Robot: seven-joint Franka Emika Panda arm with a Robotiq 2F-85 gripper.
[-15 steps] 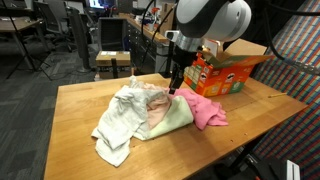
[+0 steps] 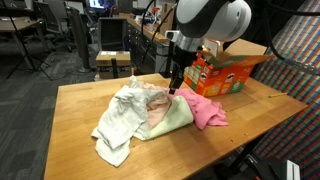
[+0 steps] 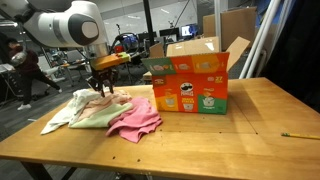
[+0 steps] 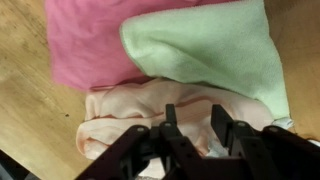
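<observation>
My gripper hangs over the pile of cloths, its two dark fingers apart with nothing between them. Beneath it in the wrist view lies a crumpled peach cloth. A pale green cloth and a pink cloth lie beyond that. In exterior view 1 a white cloth spreads at the left of the pile, next to the peach cloth and the green cloth, with the pink cloth on the right. Most of the white cloth is hidden from the wrist view.
An open red and green cardboard box stands on the table beside the cloths, close to the arm. A pencil-like yellow item lies near the table's far right in exterior view 2. Bare wooden tabletop is free left of the pile.
</observation>
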